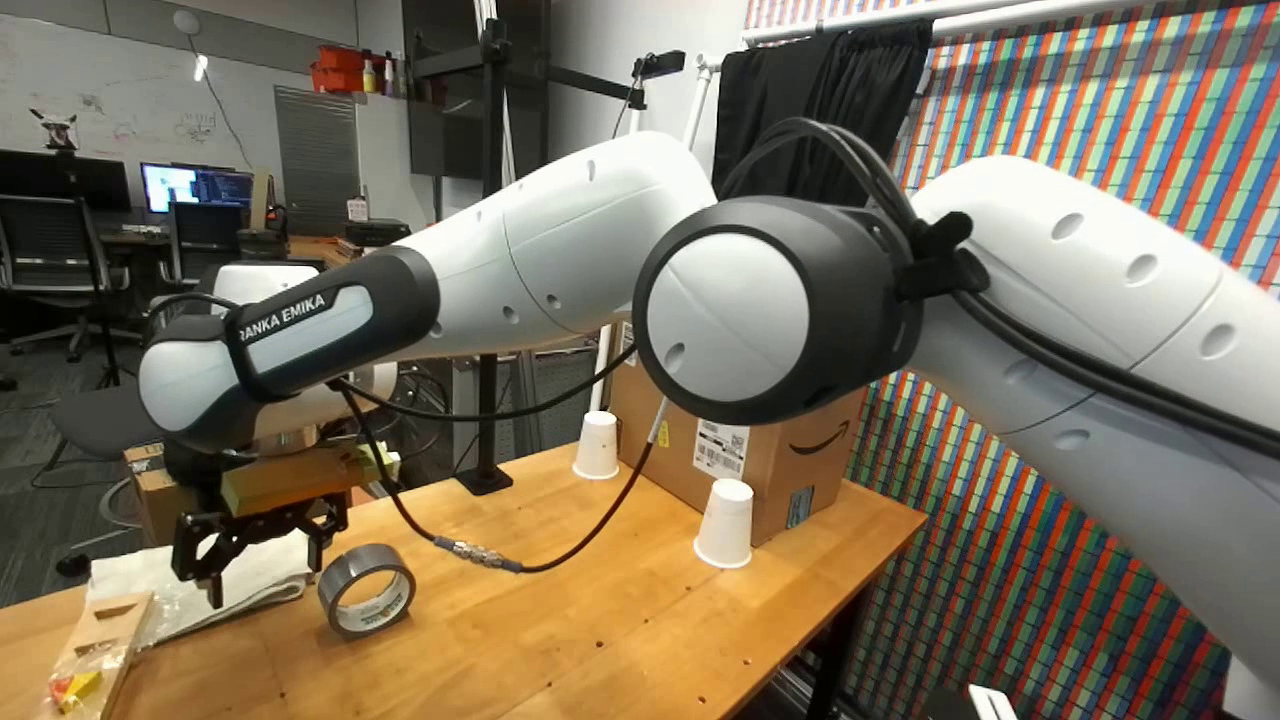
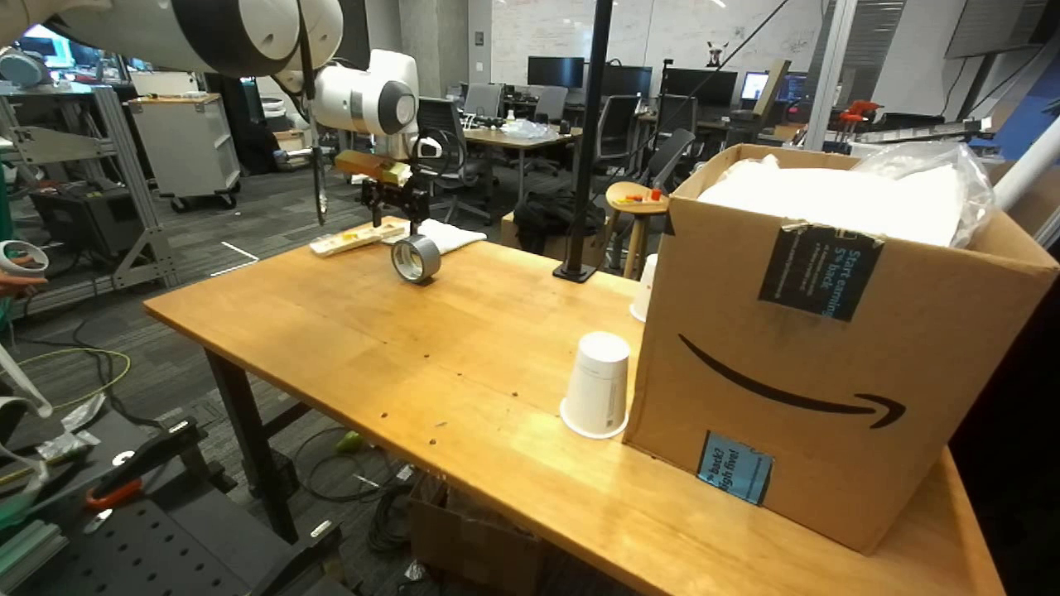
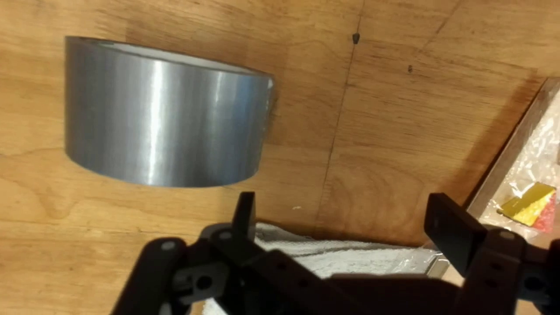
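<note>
A roll of grey duct tape (image 3: 162, 118) stands on its edge on the wooden table, its hole visible in exterior view 1. My gripper (image 1: 258, 570) hangs just to the left of the tape roll (image 1: 367, 589) there, above a folded white cloth (image 1: 258, 576). In the wrist view the gripper is open, its two dark fingers wide apart with nothing between them. The tape lies ahead and to the left of the fingers, apart from them. Exterior view 2 has the gripper (image 2: 395, 223) close behind the tape roll (image 2: 415, 259).
A wooden tray (image 1: 106, 648) holding a yellow-red piece (image 3: 530, 204) and clear plastic lies beside the cloth. Two upturned white cups (image 1: 726, 524) stand near a large cardboard box (image 2: 835, 328). A black post (image 2: 586, 149) rises at the table's far edge. The table's middle is clear.
</note>
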